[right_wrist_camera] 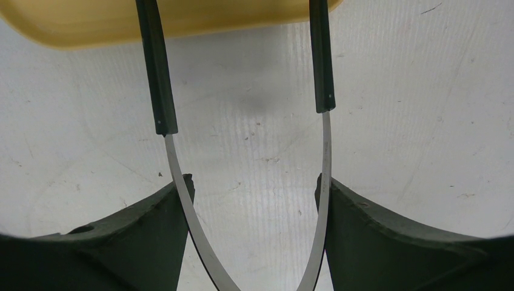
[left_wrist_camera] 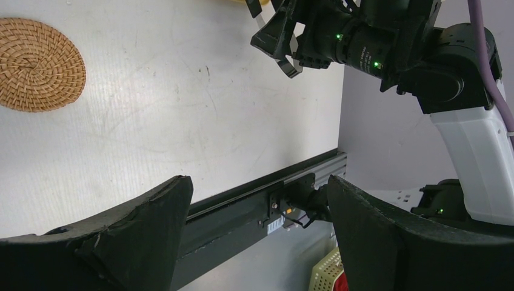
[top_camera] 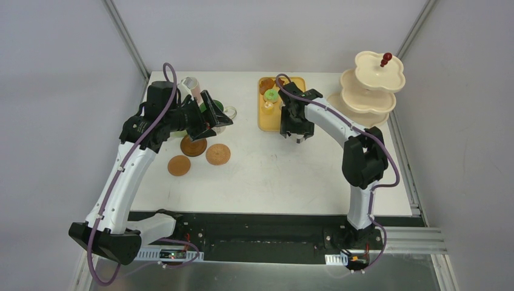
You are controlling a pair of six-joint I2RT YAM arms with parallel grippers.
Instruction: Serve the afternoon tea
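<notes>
In the right wrist view, my right gripper is shut on metal tongs (right_wrist_camera: pixel 326 145) with dark tips. The tongs' tips stand apart, with nothing between them, over the near edge of a yellow tray (right_wrist_camera: pixel 242 18). The top view shows that tray (top_camera: pixel 268 126) bearing a green ring-shaped pastry (top_camera: pixel 271 95), a brown pastry (top_camera: pixel 266 85) and a yellowish item (top_camera: pixel 268 107); the right arm hides its right side. My left gripper is open and empty. A cream tiered stand (top_camera: pixel 368 102) rises at the back right.
Round woven coasters (top_camera: pixel 218 154) lie at the left. Behind the left arm, a pink cup-like object (top_camera: pixel 191 85) and a clear-handled vessel (top_camera: pixel 230 112) are partly hidden. The table's middle and front are clear.
</notes>
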